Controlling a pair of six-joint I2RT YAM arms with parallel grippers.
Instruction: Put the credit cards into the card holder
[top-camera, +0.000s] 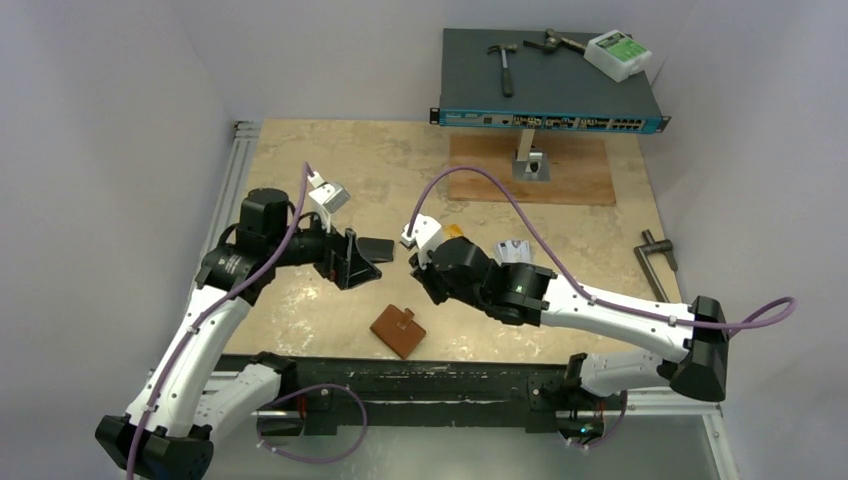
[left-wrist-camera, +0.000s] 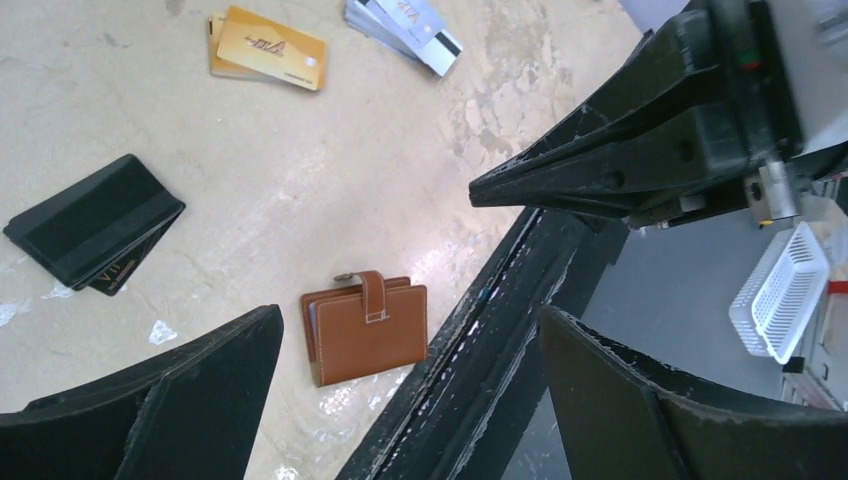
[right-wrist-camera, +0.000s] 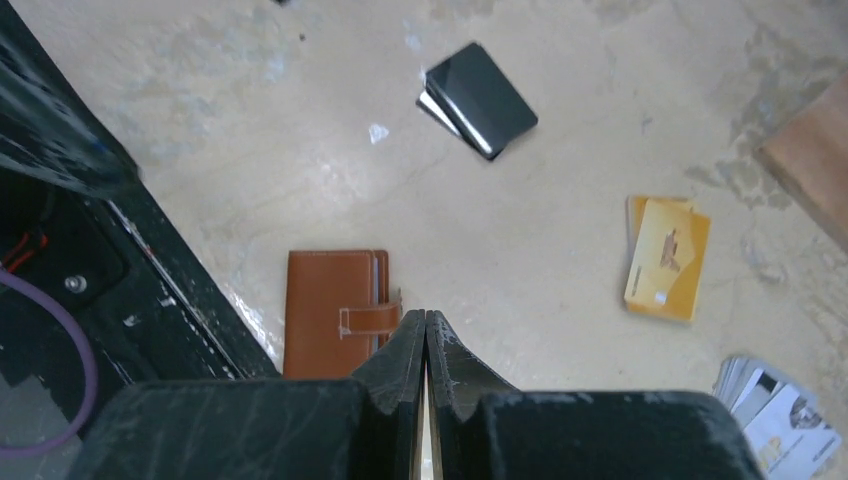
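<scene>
The brown leather card holder (top-camera: 400, 332) lies flat near the table's front edge, its strap (left-wrist-camera: 374, 295) reaching past one edge; whether it is fastened I cannot tell. A pale edge shows at its side in the left wrist view. My left gripper (top-camera: 362, 262) is over the table, open and empty. In the right wrist view my right gripper is shut, fingertips together, nothing between them, with the holder outside them. Black cards (left-wrist-camera: 95, 220), gold cards (left-wrist-camera: 272, 47) and a fan of blue-white cards (left-wrist-camera: 410, 28) rest on the table.
A wooden board (top-camera: 580, 175) carries a stand below a dark network device (top-camera: 560, 85), with hammers and a box on top. Another tool (top-camera: 655, 262) is at the right edge. Table (top-camera: 310, 160) space at back left is bare.
</scene>
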